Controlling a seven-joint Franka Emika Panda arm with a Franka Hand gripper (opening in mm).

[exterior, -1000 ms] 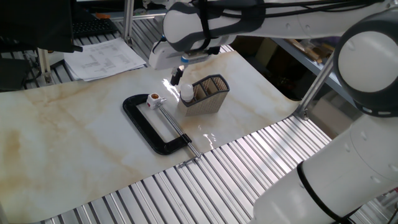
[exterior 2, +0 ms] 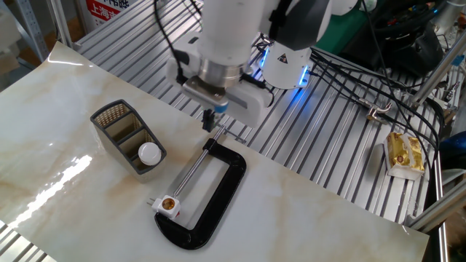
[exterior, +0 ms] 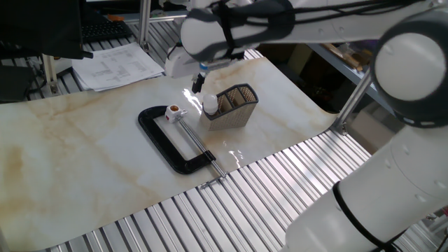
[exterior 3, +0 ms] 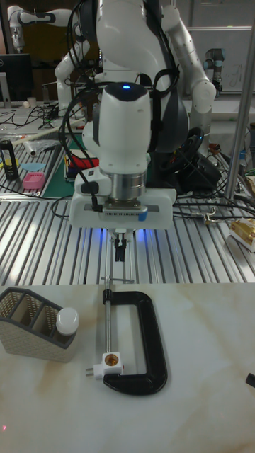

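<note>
My gripper hangs above the table's edge in the third exterior view, its two dark fingers close together with nothing visible between them. Below it lies a black C-clamp, flat on the marbled tabletop, its threaded rod pointing toward the slatted rack. At the clamp's far end from the rack sits a small white plug-like piece with a round brass-coloured centre and metal prongs. A grey-beige divided holder stands beside the clamp. In one of its compartments is a white round-capped item; its lower part is hidden.
Papers lie at the back left in the first exterior view. A gold-and-white box rests on the slatted metal rack, with cables nearby. Much of the marbled tabletop is bare.
My arm and hand have shifted and tilted slightly above the table. The clamp, the white piece and the holder stay where they were.
</note>
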